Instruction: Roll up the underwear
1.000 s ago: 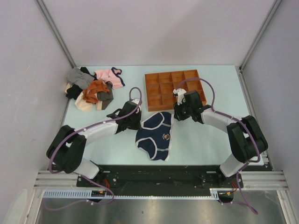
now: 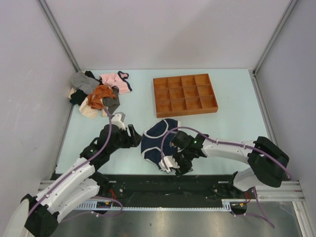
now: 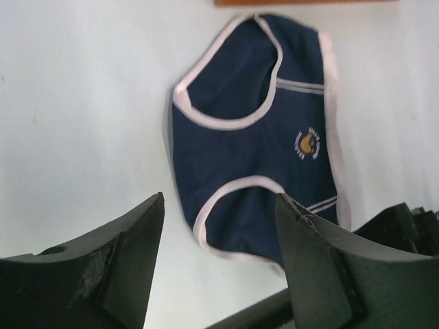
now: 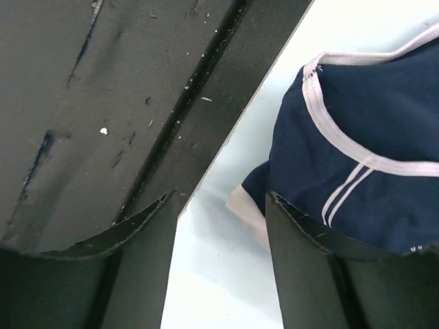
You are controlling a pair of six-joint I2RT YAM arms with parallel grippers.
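Observation:
Navy underwear (image 2: pixel 157 133) with pale pink trim lies spread flat on the white table; the left wrist view shows nearly all of the underwear (image 3: pixel 233 154). My left gripper (image 2: pixel 134 138) hovers open at its left edge, with no cloth gripped between its fingertips. Over the front part of the garment is my right gripper (image 2: pixel 181 171), near the table's front edge, and its arm hides some cloth from above. In the right wrist view, that gripper has its fingers apart. The underwear's pink-trimmed corner (image 4: pixel 248 211) shows in the gap, close to the right-hand finger.
A brown divided box (image 2: pixel 185 94) with empty compartments stands behind the underwear. At the back left is a heap of mixed clothes (image 2: pixel 96 94). Clear table lies to the right, and a dark strip (image 2: pixel 163 185) borders the front edge.
My right gripper has come from the underwear's back right side to its front corner. The left gripper has backed off a little leftward and forward. The cloth shifted slightly left.

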